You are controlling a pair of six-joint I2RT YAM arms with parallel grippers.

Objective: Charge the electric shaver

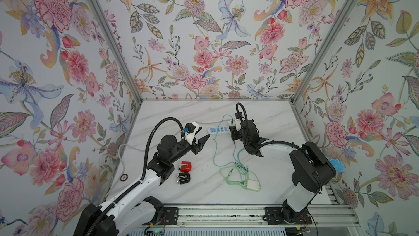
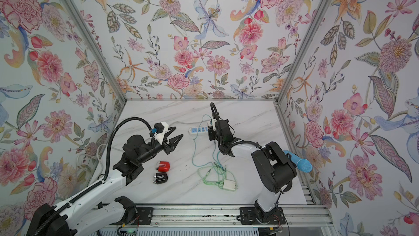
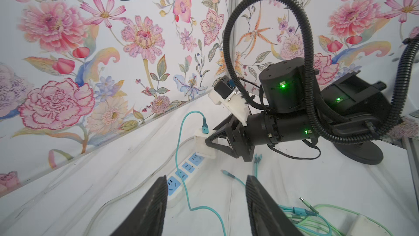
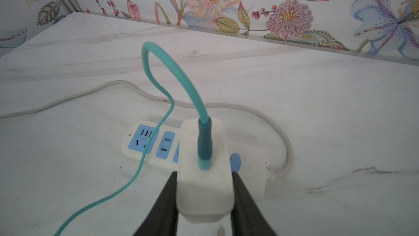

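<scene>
My right gripper is shut on a white charger block [image 4: 204,194], with a teal cable [image 4: 174,68] plugged into its upper side. The block is held over the white power strip [image 4: 131,144] with blue sockets, hiding part of the strip in the right wrist view; whether its prongs touch a socket is hidden. My left gripper stands open above the table, to the left of the strip, with nothing between its fingers. A red shaver [image 1: 185,166] and a black shaver [image 1: 183,178] lie on the table beneath the left arm.
Green cables [image 1: 235,174] with another white adapter [image 1: 253,185] lie tangled at the front middle. A grey cord [image 4: 104,85] runs from the strip across the table. A blue cylindrical object [image 2: 301,162] is at the right edge. Behind the strip the table is clear.
</scene>
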